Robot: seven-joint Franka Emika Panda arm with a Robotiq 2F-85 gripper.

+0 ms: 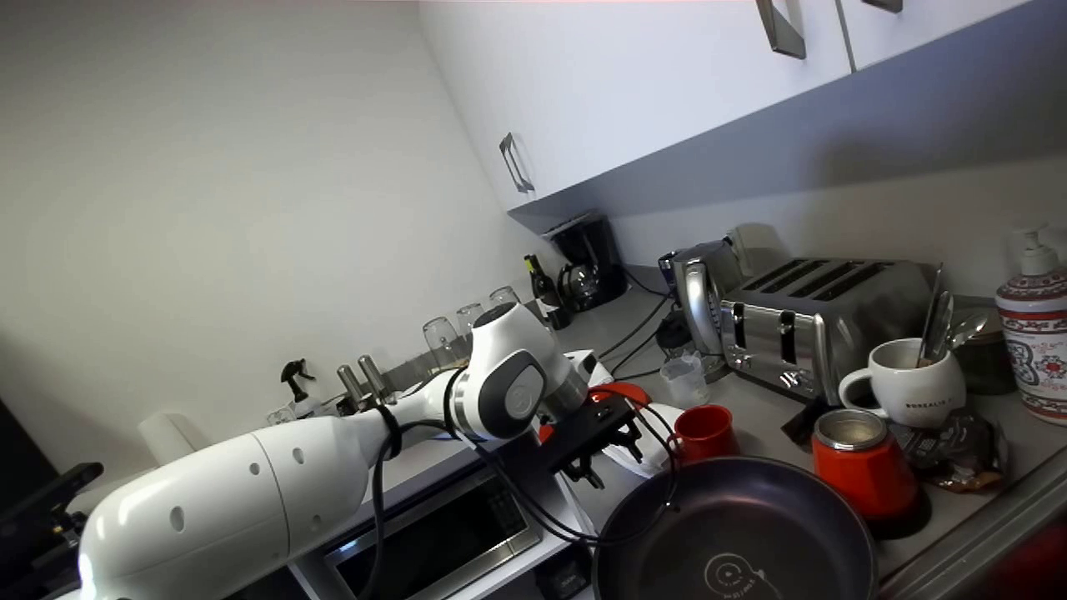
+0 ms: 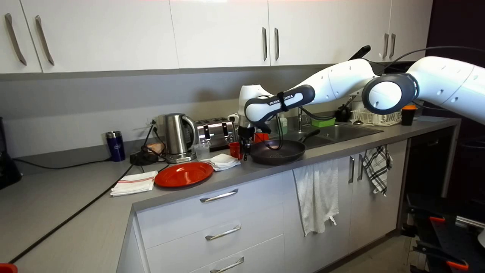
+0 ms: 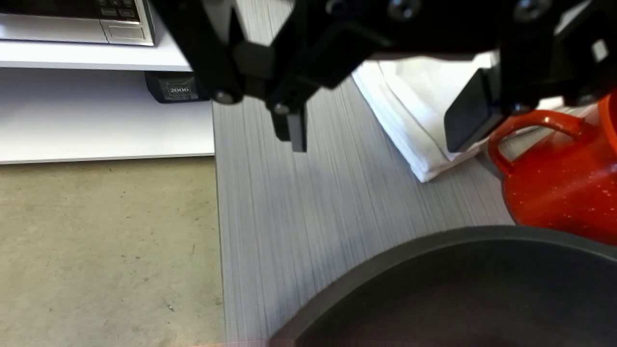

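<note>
My gripper is open, its two fingers wide apart with nothing held between them. Below it in the wrist view lie the bare grey counter and the corner of a folded white cloth. A red mug stands just past the right finger, its handle turned toward that finger. The black frying pan rests on the counter beside the mug, and its rim fills the bottom of the wrist view. In exterior view 2 the gripper hangs just left of the pan, near the counter's front edge.
A red plate and a striped towel lie left of the cloth. Behind stand the kettle, the toaster and a clear cup. A red pot sits right of the pan. The left counter is largely free.
</note>
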